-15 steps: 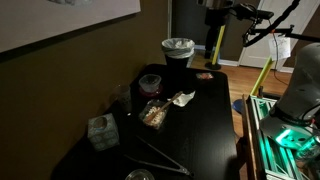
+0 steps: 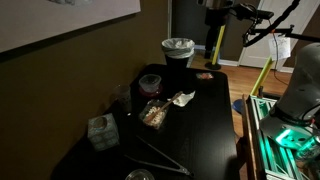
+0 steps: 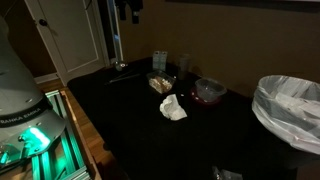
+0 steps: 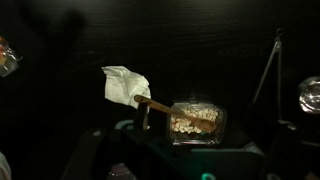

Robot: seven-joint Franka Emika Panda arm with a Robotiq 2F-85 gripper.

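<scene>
High above the black table (image 2: 200, 135), my gripper (image 3: 129, 17) hangs with its dark fingers apart and nothing seen between them. A clear container (image 4: 196, 123) of pale chunky pieces is below it, in the lower middle of the wrist view. Across that container lies a brown wooden stick (image 4: 170, 111), one end reaching toward a crumpled white napkin (image 4: 125, 86). In the first exterior view, the napkin (image 2: 183, 98) lies just right of the container (image 2: 154, 115). Silver metal tongs (image 2: 160, 155) rest near the front.
A clear bowl with a reddish base (image 3: 207, 91) and a tall clear cup (image 3: 183, 66) stand along the wall side. A bin lined with white plastic (image 2: 178, 47) is beyond the table's far end. A small packet (image 2: 204, 76) lies near that end. Much of the table's right side is bare.
</scene>
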